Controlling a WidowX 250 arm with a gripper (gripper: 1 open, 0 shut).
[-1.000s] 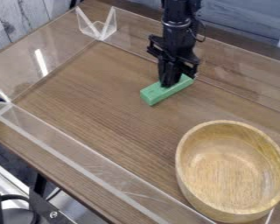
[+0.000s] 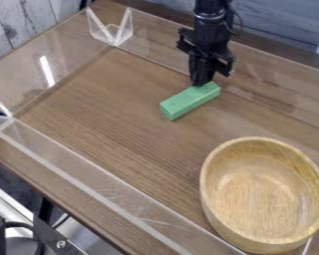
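Note:
A green rectangular block [image 2: 189,101] lies on the brown tabletop, angled from lower left to upper right. My black gripper [image 2: 201,78] comes down from the top of the view and is just beyond the block's upper-right end, with its fingertips low. It looks shut, with nothing visible between its fingers; whether it touches the block is unclear.
A large wooden bowl [image 2: 262,189] fills the lower right. A clear plastic piece [image 2: 111,28] stands at the upper left, near the table's edge. The left and middle of the table are otherwise bare. Dark cables lie at the bottom-left corner.
My gripper has moved slightly up and away from the middle of the block, to its far end. The block now shows more fully and sits in the same place in view.

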